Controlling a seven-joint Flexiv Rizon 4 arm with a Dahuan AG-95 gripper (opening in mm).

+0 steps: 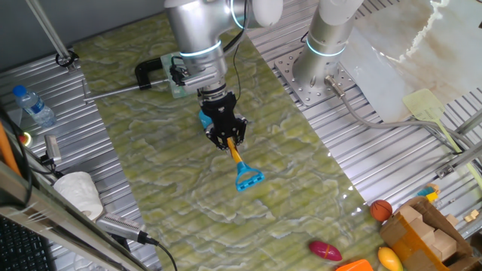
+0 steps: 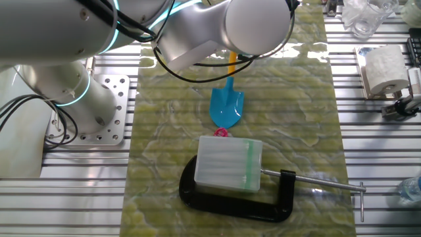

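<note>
A toy shovel with a blue blade (image 2: 226, 106), a yellow shaft (image 1: 235, 153) and a blue D-shaped grip (image 1: 248, 179) is over the green marbled mat. In exterior view 1 my black gripper (image 1: 228, 144) points down at the shaft, its fingers shut around the yellow part. The grip end sticks out in front, while the blade shows only as a blue patch behind the gripper. Exterior view 2 shows the blade whole, but the robot arm (image 2: 197, 33) hides the gripper there. Whether the shovel touches the mat is hard to tell.
Behind the blade stands a translucent box (image 2: 223, 164) with a black clamp (image 2: 237, 205) around it. A cardboard box (image 1: 422, 233), a ball (image 1: 380, 210) and toy fruit lie at the front right. A paper roll (image 1: 78, 194) and a bottle (image 1: 35, 106) stand left. The mat's front middle is clear.
</note>
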